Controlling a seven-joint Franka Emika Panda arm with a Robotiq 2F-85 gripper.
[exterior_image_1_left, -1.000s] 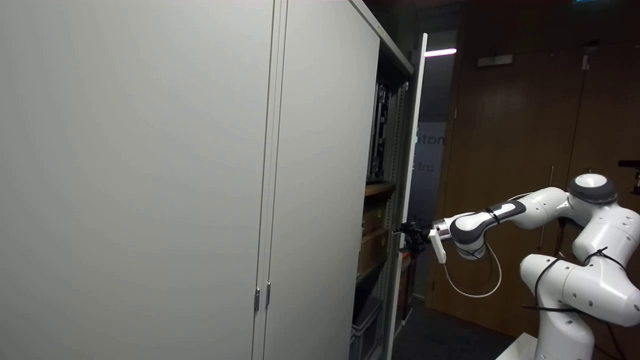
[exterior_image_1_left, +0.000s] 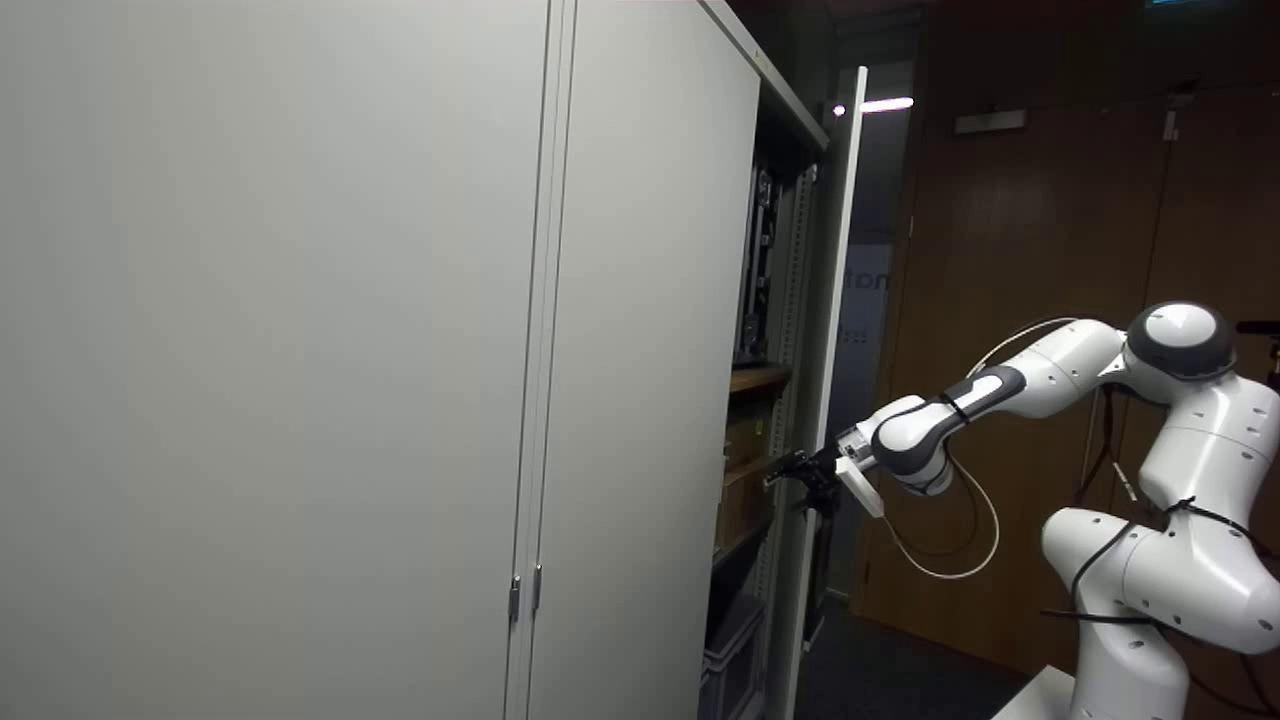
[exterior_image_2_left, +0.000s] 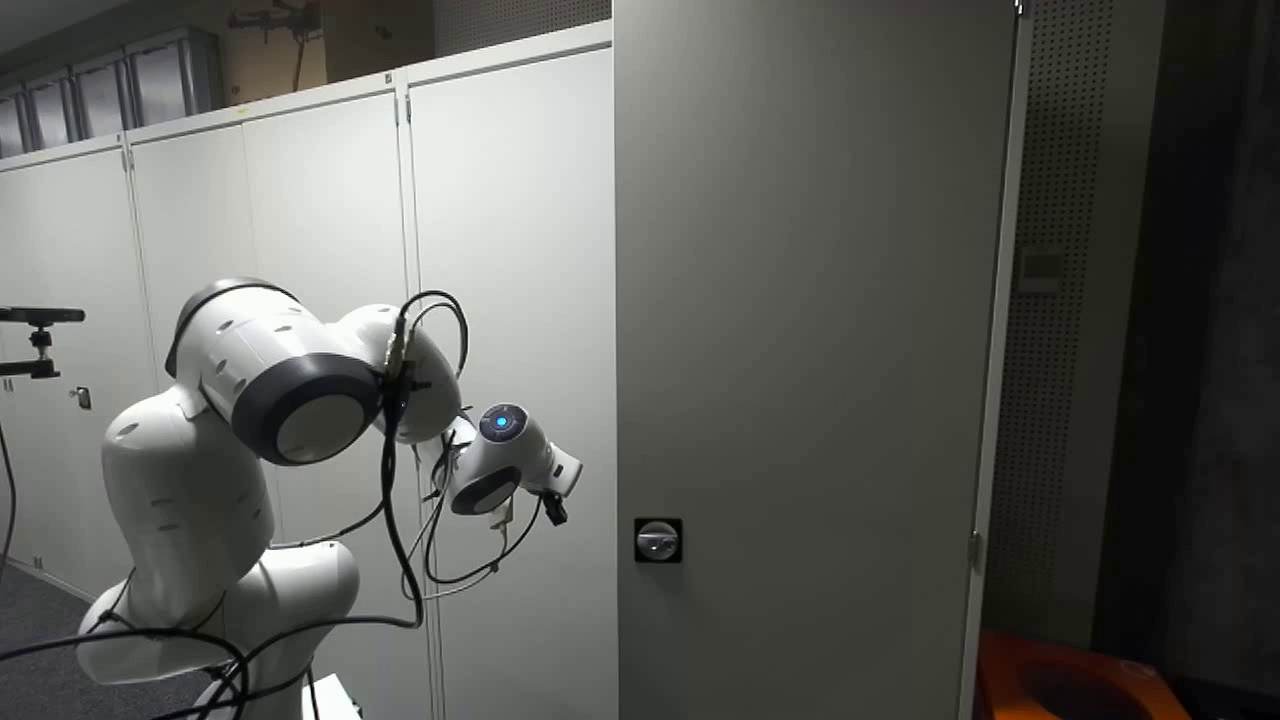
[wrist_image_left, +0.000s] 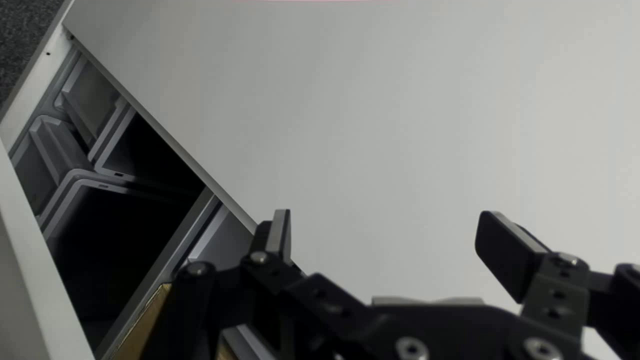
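Observation:
A tall cabinet stands with its right door (exterior_image_1_left: 834, 300) swung outward, baring the shelves inside. Its other door, a flat pale panel (exterior_image_1_left: 654, 300), covers the left part of the opening. My gripper (exterior_image_1_left: 780, 472) is at the opening, close to the swung door. The wrist view shows the gripper open, its black fingers wide apart and nothing between them. Behind the fingers lies a broad pale panel (wrist_image_left: 408, 120). Exterior view 2 shows the outer face of a swung door (exterior_image_2_left: 816, 300) with a round lock (exterior_image_2_left: 657, 540); the fingers are hidden there.
Grey bins (wrist_image_left: 54, 150) sit inside the cabinet, and brown boxes (exterior_image_1_left: 746, 498) stand on a shelf. Cables hang in loops from my arm. An orange object (exterior_image_2_left: 1068, 678) rests on the floor at the right. Wooden doors (exterior_image_1_left: 1020, 360) are at the back.
My gripper has moved left and slightly inward at the cabinet opening, with the upper arm raised. The right door has swung a little farther outward.

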